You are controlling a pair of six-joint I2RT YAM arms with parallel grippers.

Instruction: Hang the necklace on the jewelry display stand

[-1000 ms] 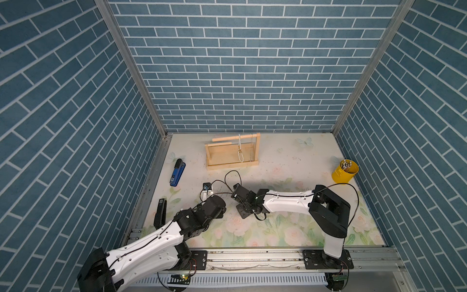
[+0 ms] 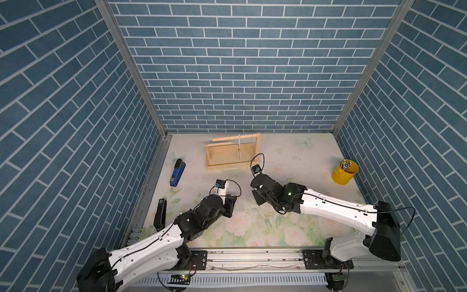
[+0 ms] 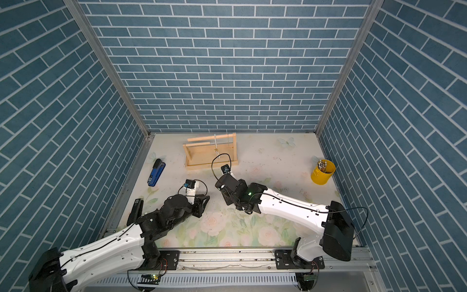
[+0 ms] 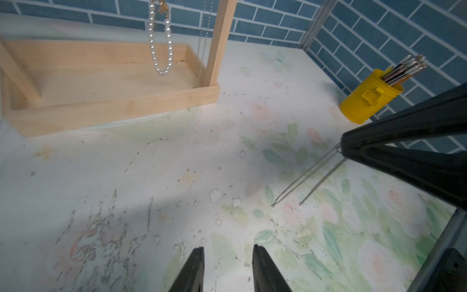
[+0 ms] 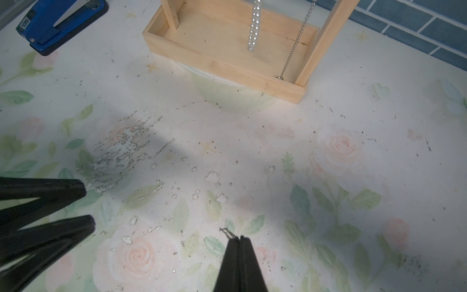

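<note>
A thin metal chain necklace (image 4: 311,175) dangles in several strands from the fingertips of my right gripper, which is shut on it. In the right wrist view only a short bit of chain shows beside the tips. The wooden jewelry display stand (image 2: 232,166) is at the back, beyond both grippers. A pearl necklace (image 4: 167,43) hangs from its top rod, and another chain (image 5: 294,48) hangs by its right post. My left gripper is open and empty above the table, left of the right gripper.
A blue stapler (image 2: 177,172) lies left of the stand, with a black object (image 2: 160,214) nearer the left edge. At the right stands a yellow mug (image 2: 344,175) holding several sticks. Bare table lies between grippers and stand.
My right gripper has risen from the table and moved right and backward, now with the chain hanging from it.
</note>
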